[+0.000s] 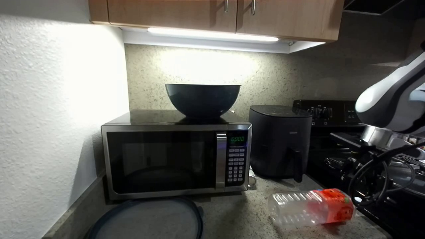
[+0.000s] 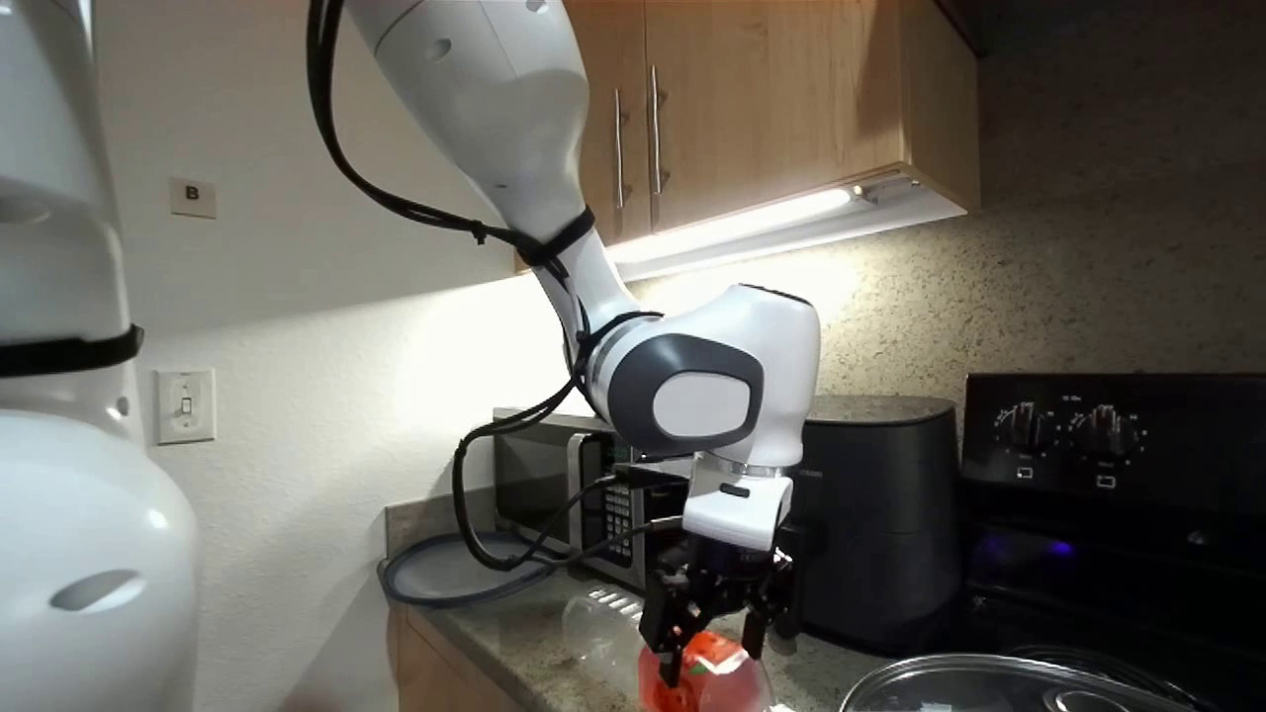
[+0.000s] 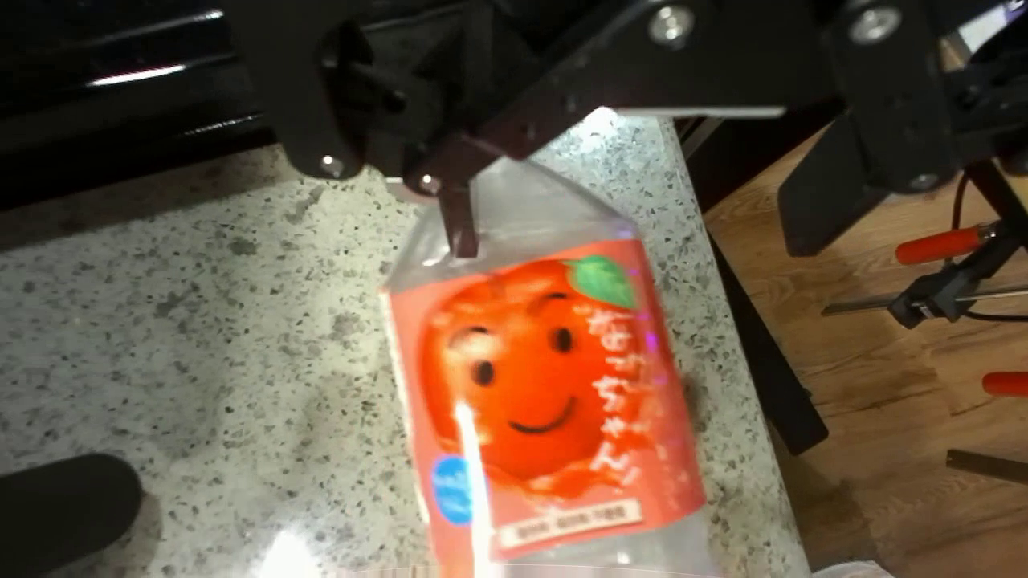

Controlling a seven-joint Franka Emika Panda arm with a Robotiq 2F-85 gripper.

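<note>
A clear plastic bottle point(image 1: 311, 207) with a red-orange label lies on its side on the speckled counter. Its label point(image 3: 540, 385) shows a smiling orange fruit in the wrist view, with the bottle's tapered shoulder pointing toward my gripper. The gripper is open, its fingers wide apart. One finger point(image 3: 463, 226) overlaps the bottle's shoulder, though I cannot tell whether it touches; the other hangs past the counter edge in that view. From the second exterior view, the gripper point(image 2: 712, 661) points down over the label end of the bottle point(image 2: 700, 676).
A microwave point(image 1: 167, 159) carries a dark bowl point(image 1: 203, 99); a black air fryer point(image 1: 279, 143) stands beside it. A round lid-like disc point(image 1: 151, 219) lies on the counter at left. The stove point(image 2: 1104, 475) borders the counter, with a glass lid point(image 2: 1009, 688) nearby.
</note>
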